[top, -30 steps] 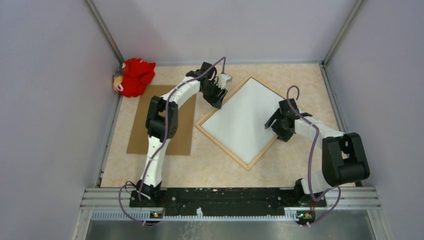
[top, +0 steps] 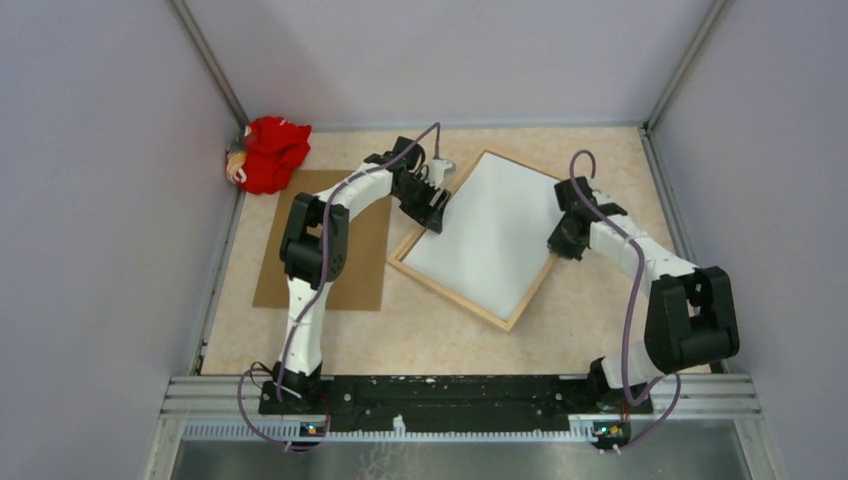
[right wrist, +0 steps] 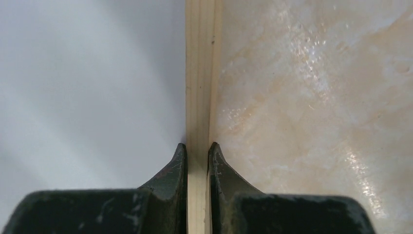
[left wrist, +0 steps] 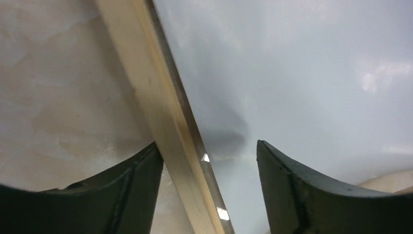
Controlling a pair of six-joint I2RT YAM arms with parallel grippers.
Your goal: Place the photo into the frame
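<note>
A light wooden frame [top: 455,298] lies turned diagonally on the table, with a glossy white panel [top: 490,230] filling its inside. No printed picture shows, so I cannot tell whether the panel is the photo's back or part of the frame. At the frame's left side, my left gripper [top: 432,222] stands open, one finger on either side of the wooden rail [left wrist: 163,100] and a gap beside the inner one. Across from it, my right gripper is shut on the opposite rail [right wrist: 198,68], both fingertips against the wood.
A flat brown board [top: 350,285] lies on the left of the table, under the left arm. Behind it, a bunched red cloth [top: 270,155] sits in the back left corner. Bare tabletop [top: 440,345] shows in front of the frame.
The right gripper went from open to shut on the rail and moved slightly toward the back. With it the frame turned a little counterclockwise.
</note>
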